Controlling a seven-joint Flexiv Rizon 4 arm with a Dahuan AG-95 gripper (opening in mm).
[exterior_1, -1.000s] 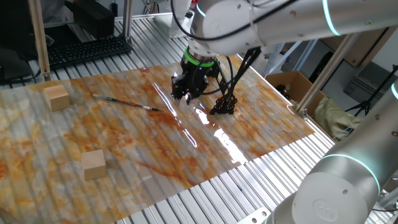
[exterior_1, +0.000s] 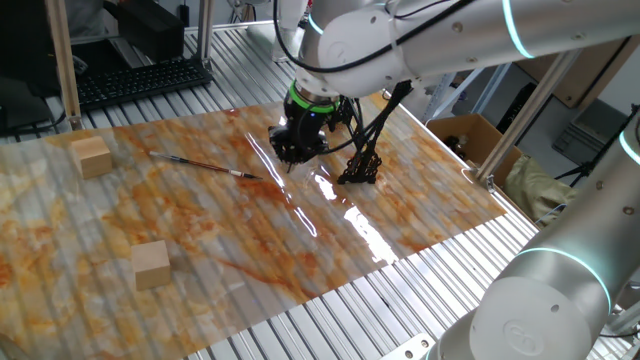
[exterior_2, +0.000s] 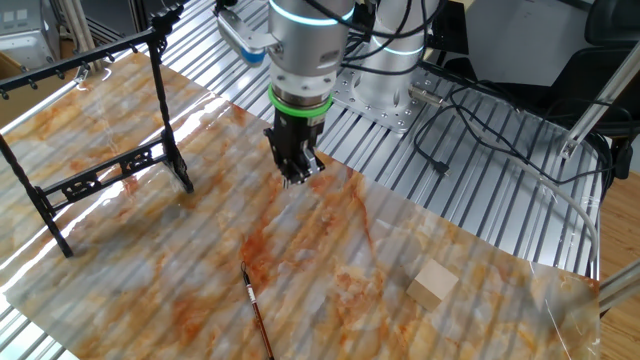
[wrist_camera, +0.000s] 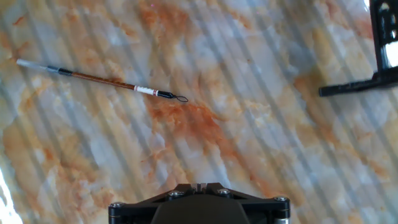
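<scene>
A brush with a brown handle, a pale end and a small dark loop at its other end (wrist_camera: 112, 81) lies flat on the marbled sheet, and it shows in exterior view 1 as well (exterior_1: 205, 166). My gripper appears at the bottom edge of the wrist view, its fingers drawn together with nothing visible between them. Seen from exterior view 2, the gripper (exterior_2: 300, 180) hangs above the sheet, beyond the brush's loop end and apart from it. A black lattice rack (exterior_2: 110, 172) stands upright on the sheet to one side of the gripper.
Two wooden blocks, one near the front (exterior_1: 151, 265) and one farther back (exterior_1: 92, 158), rest on the sheet. A keyboard (exterior_1: 140, 82) lies behind its rear edge. Cables (exterior_2: 500, 140) trail beside the arm's base. Open sheet surrounds the brush.
The arm and gripper have shifted slightly left in exterior view 1, and the gripper looks narrower there than a second ago. Brush, blocks and rack stay where they were.
</scene>
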